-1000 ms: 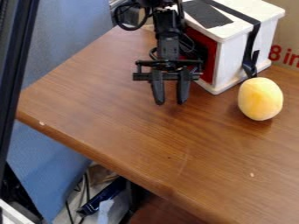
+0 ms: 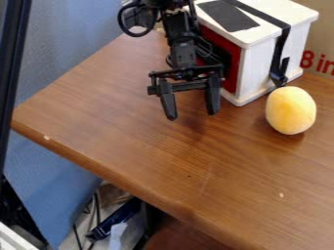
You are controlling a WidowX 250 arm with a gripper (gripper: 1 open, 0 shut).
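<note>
My black gripper (image 2: 189, 100) hangs over the wooden table (image 2: 144, 166) with its two fingers apart and nothing between them. Just behind it stands a white box (image 2: 261, 59) with a red front and a black strap. To the right of the gripper, in front of the box, a yellow-orange round object (image 2: 291, 110) rests on the table.
A cardboard box (image 2: 319, 54) is at the back right. The table's left edge drops to the floor by a blue partition (image 2: 59, 78). The front and left of the tabletop are clear.
The gripper's fingers have spread wider than a second ago. The box and the round object look unmoved.
</note>
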